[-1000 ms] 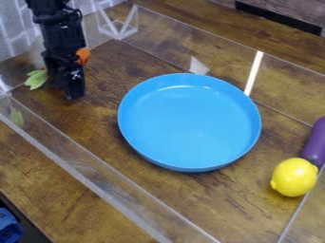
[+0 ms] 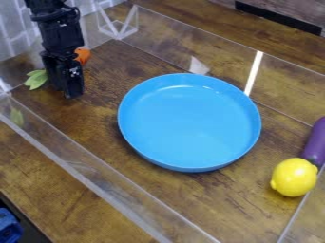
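The dark gripper (image 2: 67, 84) is low at the left of the table, beside an orange carrot (image 2: 82, 54) with green leaves (image 2: 37, 80) that lies partly behind it. Its fingers are dark and small in this view; their spacing is hard to read from the picture, and I see nothing clearly held between them. A large blue plate (image 2: 188, 121) lies in the middle, to the gripper's right.
A yellow lemon-like object (image 2: 292, 177) and a purple eggplant (image 2: 315, 142) lie at the right. Clear walls edge the workspace. A blue object (image 2: 8, 228) shows at the bottom-left corner. Bare wood surrounds the plate.
The gripper has shifted very slightly at the left beside the carrot; everything else is unchanged.
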